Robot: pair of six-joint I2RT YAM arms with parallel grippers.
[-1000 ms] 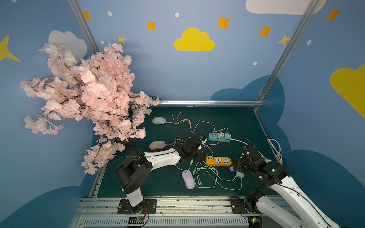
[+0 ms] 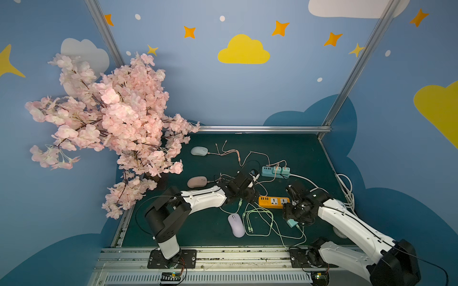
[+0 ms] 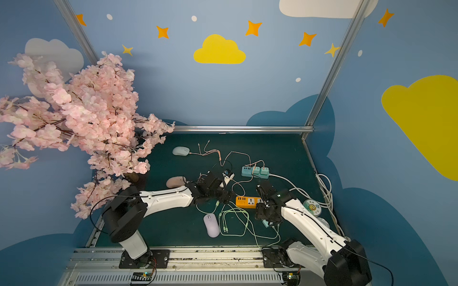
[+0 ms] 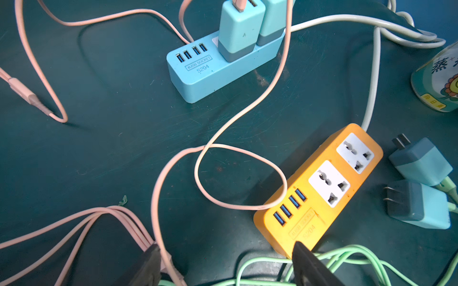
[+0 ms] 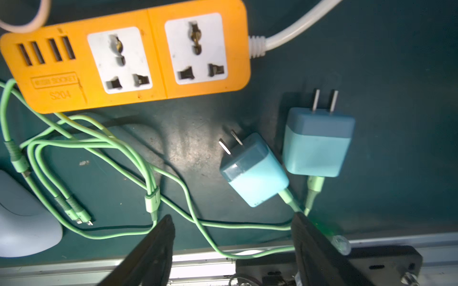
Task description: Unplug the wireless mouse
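Observation:
A lavender mouse (image 2: 235, 225) lies at the front with a green cable beside it. A brown-pink mouse (image 2: 196, 182) and a pale blue mouse (image 2: 199, 151) lie farther back. Two teal adapters, one tilted (image 5: 255, 169) and one straight (image 5: 318, 141), rest on the table, prongs bare, green cables attached. Both sockets of the orange power strip (image 5: 126, 54) are empty. My right gripper is open above the adapters, holding nothing. Left of the orange strip, my left gripper has its fingers apart; a pink cable (image 4: 157, 205) runs past its left finger.
The blue power strip (image 4: 190, 81) at the back carries two adapters with pink cables. Looped green cables (image 5: 105, 138) lie before the orange strip. A tin (image 4: 439, 81) and white cords occupy the right side; a blossom tree (image 2: 128, 119) stands left.
My right gripper has come left over the adapters. One teal adapter shifted from beside the orange strip towards the front. The left arm stays put.

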